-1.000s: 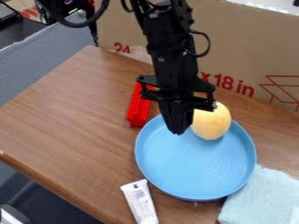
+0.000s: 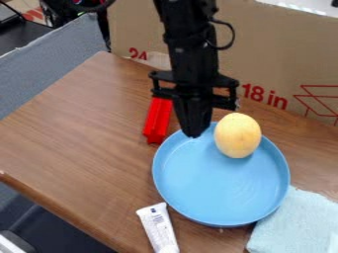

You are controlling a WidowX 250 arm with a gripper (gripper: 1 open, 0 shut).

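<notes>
My black gripper [image 2: 195, 126] hangs above the back left part of a blue plate [image 2: 218, 188], its tip pointing down, shut with nothing visible between its fingers. A pale yellow egg-shaped object [image 2: 238, 136] is at the plate's back right, just right of the gripper. A red bar-shaped object [image 2: 156, 121] lies on the wooden table left of the gripper, partly behind the arm. A white tube [image 2: 157, 227] lies at the front, left of the plate.
A light blue cloth [image 2: 294, 233] lies at the front right. A cardboard box [image 2: 291, 69] stands along the back. The left part of the wooden table [image 2: 66, 138] is clear, with its edge and a grey surface beyond.
The arm and gripper have shifted slightly left and upward, uncovering more of the yellow object. The objects on the table look unmoved.
</notes>
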